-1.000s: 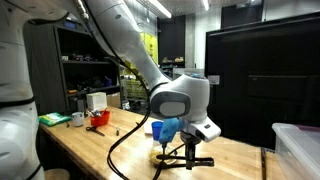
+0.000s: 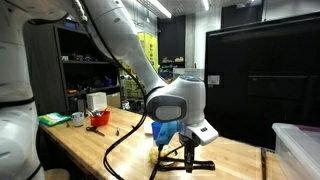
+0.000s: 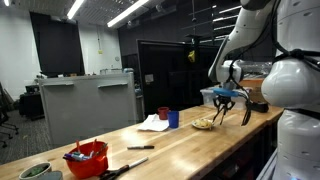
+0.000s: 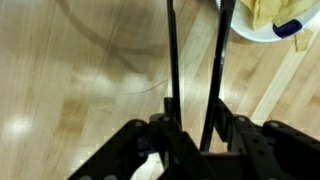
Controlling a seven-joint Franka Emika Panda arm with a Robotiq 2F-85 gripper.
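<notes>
A black tool with two long thin arms, like tongs [image 4: 174, 45], runs up the wrist view from my gripper. My gripper is shut on this tool, and the tool's far ends lie beyond the top edge of that view. A white bowl of yellow chips [image 4: 262, 14] appears at the upper right there, apart from the tool. From the second exterior view, my gripper [image 3: 226, 103] is above the far part of the table, close to the bowl [image 3: 204, 125]. The arm partly hides the chips [image 2: 154, 154] in the first exterior view.
A blue cup [image 3: 173, 119] and a red cup [image 3: 163, 113] stand beyond the bowl, near a white cloth [image 3: 153, 124]. A red basket with utensils [image 3: 88, 163] and some dark-handled tools [image 3: 126, 168] lie at the near end. Bare wood lies between.
The arm has shifted only slightly around the bowl, and its wrist looks a little turned. The tool stays in my gripper. The objects on the table show no clear movement.
</notes>
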